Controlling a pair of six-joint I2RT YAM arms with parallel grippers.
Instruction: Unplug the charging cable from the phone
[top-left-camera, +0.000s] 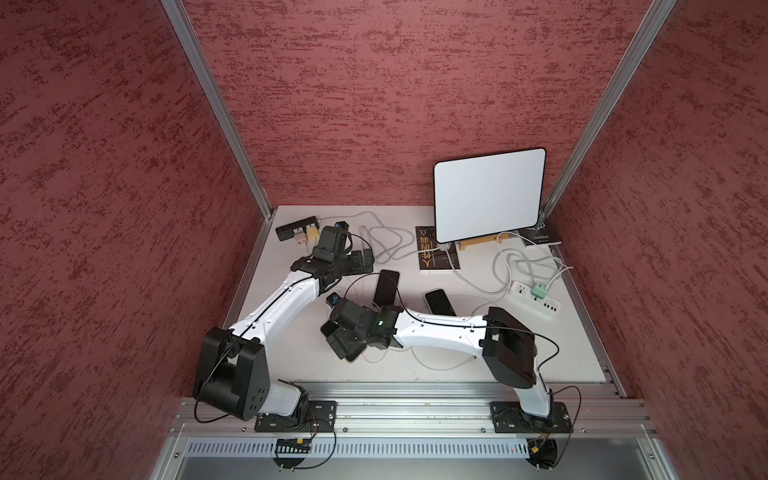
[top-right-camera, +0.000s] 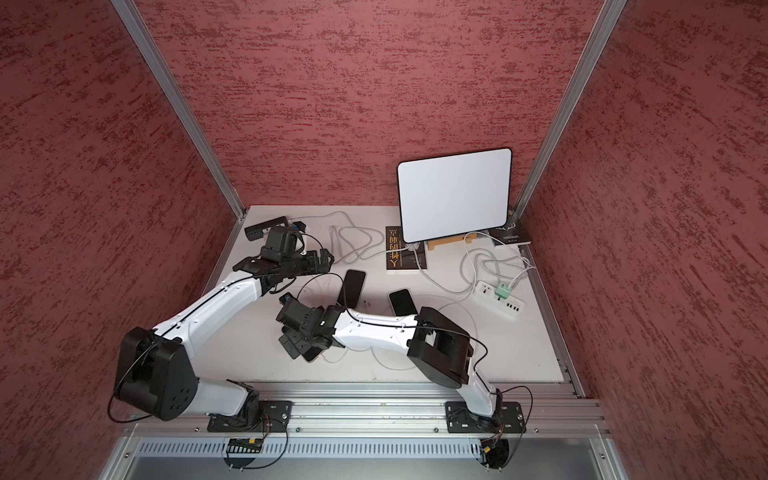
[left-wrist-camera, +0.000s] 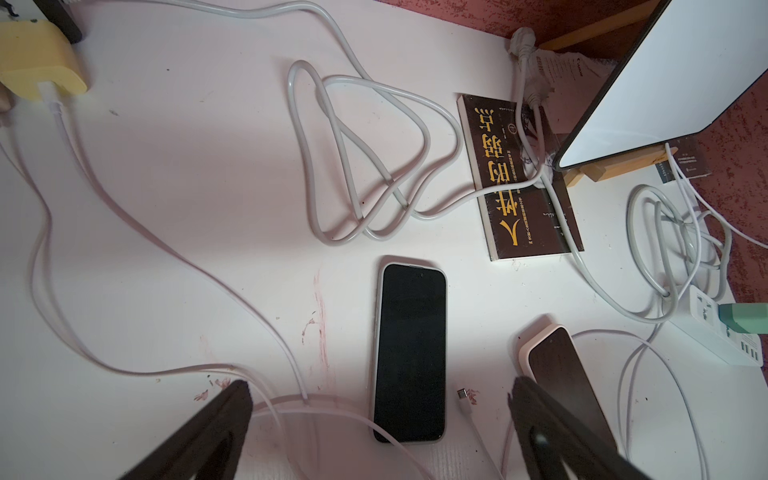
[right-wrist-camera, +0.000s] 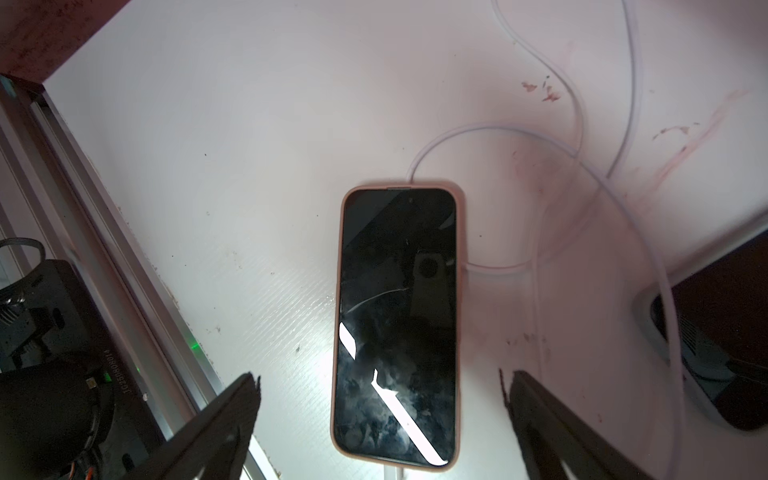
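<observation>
A phone in a pink case (right-wrist-camera: 397, 320) lies face up below my right gripper, whose fingers stand wide apart with nothing between them. At the phone's near end, a white cable end (right-wrist-camera: 393, 473) shows at the bottom of the right wrist view, mostly cut off. Another thin white cable (right-wrist-camera: 480, 126) meets the far edge; a length also emerges from the right side, so it seems to run underneath. My left gripper is open and empty, above a dark phone (left-wrist-camera: 409, 352) with no plug visible in its ends.
A loose plug (left-wrist-camera: 464, 396) lies between the dark phone and a third phone (left-wrist-camera: 566, 380). A black power strip (top-left-camera: 297, 229) stands back left, a white one (top-left-camera: 534, 301) at right. The whiteboard (top-left-camera: 489, 196) rises behind a book (top-left-camera: 428, 260). Cables cross much of the table.
</observation>
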